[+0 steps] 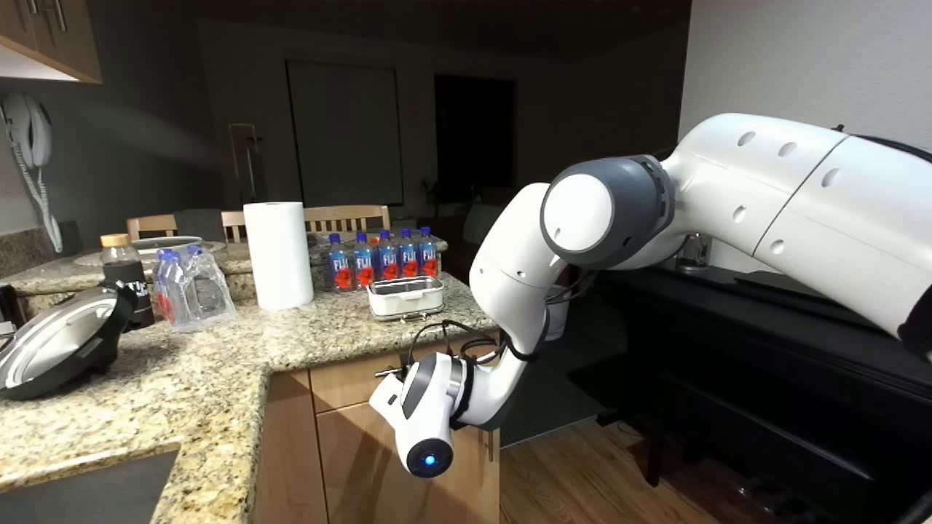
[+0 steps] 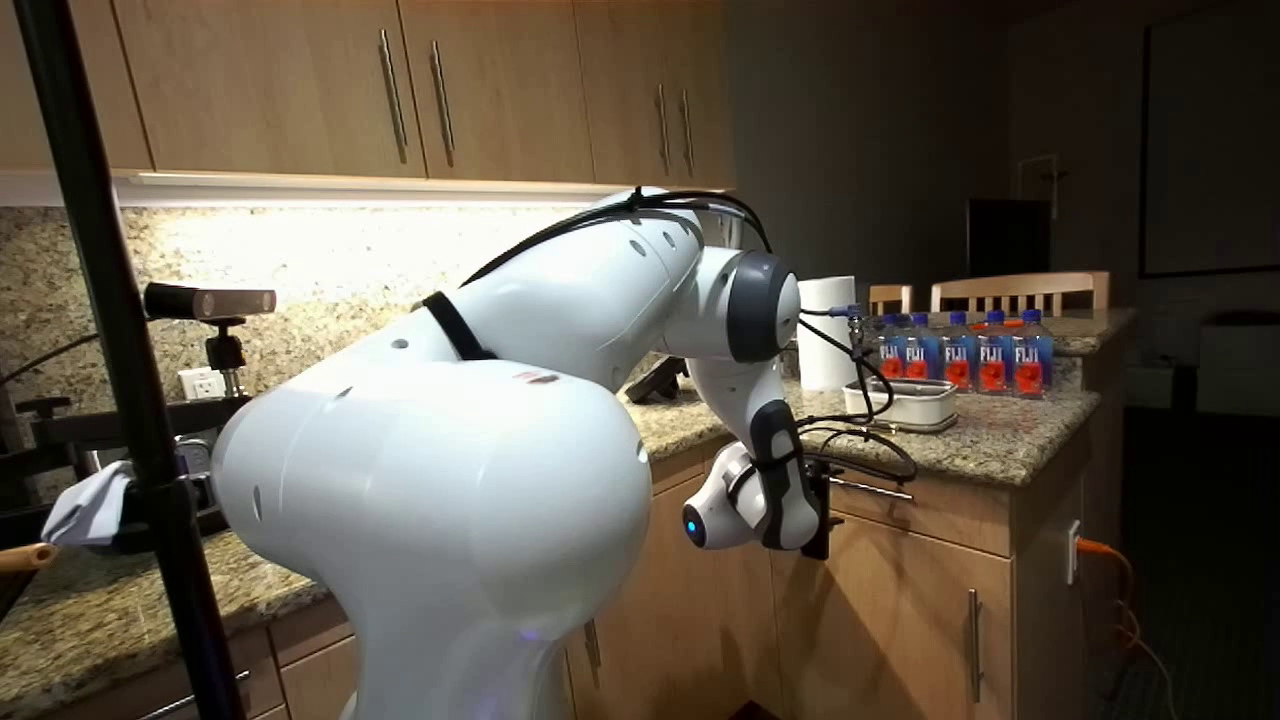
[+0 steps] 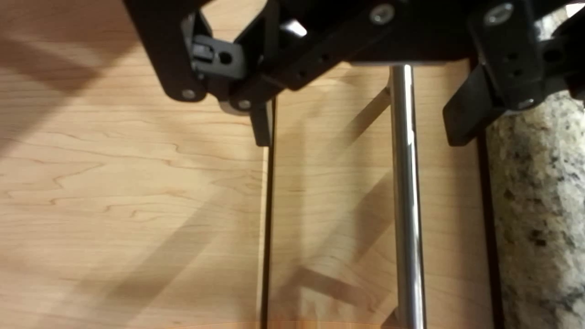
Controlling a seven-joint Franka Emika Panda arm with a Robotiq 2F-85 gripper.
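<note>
In the wrist view my gripper stands open, its two dark fingers set wide apart with nothing held. Between them in the picture runs the steel drawer handle, a straight bar on the light wooden drawer front. The handle appears nearer the right finger than the left, and neither finger shows contact with it. The drawer looks shut, just under the counter edge. Exterior view 1 has the wrist of the arm in front of the drawer, hiding most of the handle and the fingers.
Overhanging the drawer is the granite counter edge. On the counter stand a white container, several water bottles and a paper towel roll. Beneath the drawer is a cupboard door with its own vertical handle.
</note>
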